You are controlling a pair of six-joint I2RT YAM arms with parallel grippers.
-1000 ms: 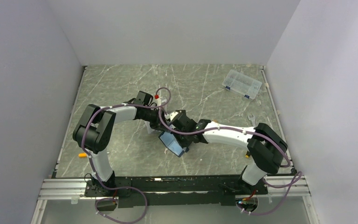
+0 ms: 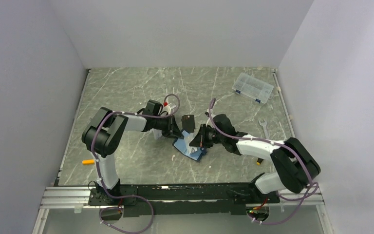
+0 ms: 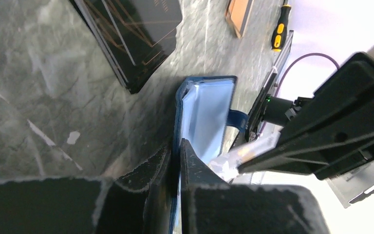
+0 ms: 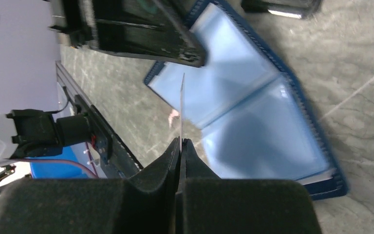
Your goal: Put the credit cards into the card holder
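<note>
The light blue, dark-edged card holder (image 2: pixel 184 148) lies open on the table (image 2: pixel 141 161) between both grippers. In the left wrist view the fingertips of my left gripper are around the holder's dark edge (image 3: pixel 179 102); whether they press on it is unclear. My right gripper is shut above the holder (image 4: pixel 258 136), with a thin, pale, edge-on piece, probably a card (image 4: pixel 181 107), at its fingertips. A dark, patterned flat object (image 3: pixel 131 34) lies beside the holder.
A clear compartment box (image 2: pixel 253 87) is at the back right, a wrench (image 2: pixel 264 126) at the right, an orange-handled tool (image 2: pixel 88 162) at the far left. The back middle is clear.
My left gripper and the holder have shifted slightly right. My right gripper has moved right from over the dark object, uncovering it.
</note>
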